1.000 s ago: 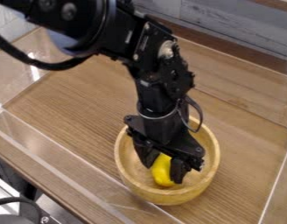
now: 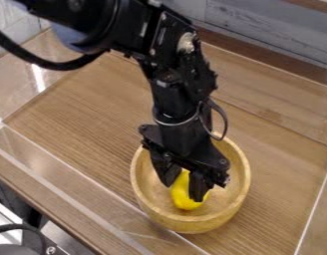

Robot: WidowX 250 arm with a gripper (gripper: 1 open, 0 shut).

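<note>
A tan round bowl (image 2: 206, 219) sits on the wooden table. Inside it lies a yellow object (image 2: 187, 196). My black gripper (image 2: 190, 174) is lowered into the bowl over the yellow object, its fingers around or just above it; whether they touch it or hold it I cannot tell.
Bare wooden table (image 2: 73, 120) spreads left and behind the bowl, with more free wood on the right. A pale wall runs along the back. Cables and hardware are at the lower left edge.
My gripper has shifted slightly up and left over the bowl, and the yellow object shows a little differently beneath its fingers.
</note>
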